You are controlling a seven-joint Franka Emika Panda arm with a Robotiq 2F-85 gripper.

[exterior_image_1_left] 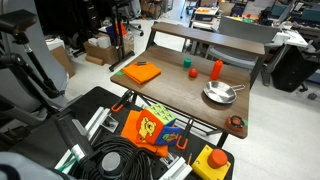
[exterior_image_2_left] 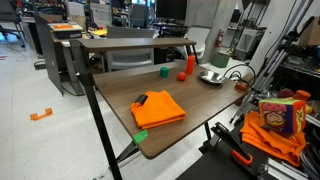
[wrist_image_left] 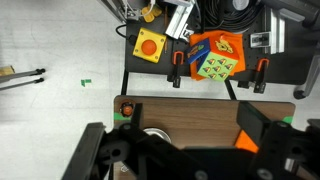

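Observation:
An orange cloth [exterior_image_2_left: 158, 110] lies folded on the left part of the wooden table. A silver pan [exterior_image_1_left: 220, 92] rests toward the table's right side. Behind it stands a red bottle [exterior_image_1_left: 216, 70], with a small red round object [exterior_image_1_left: 193, 73] and a green cup [exterior_image_1_left: 187, 62] farther left. From above, my gripper is over the table, its dark fingers [wrist_image_left: 258, 130] spread wide with nothing visible between them. They partly cover the pan [wrist_image_left: 155, 141] and the cloth [wrist_image_left: 245, 141] in the wrist view.
A raised wooden shelf [exterior_image_1_left: 210, 39] runs along the table's back. In front of the table, the dark robot base carries a colourful cube [exterior_image_1_left: 145, 126], a yellow emergency-stop box [exterior_image_1_left: 212, 161] and coiled black cables [exterior_image_1_left: 110, 160]. The table's middle is mostly clear.

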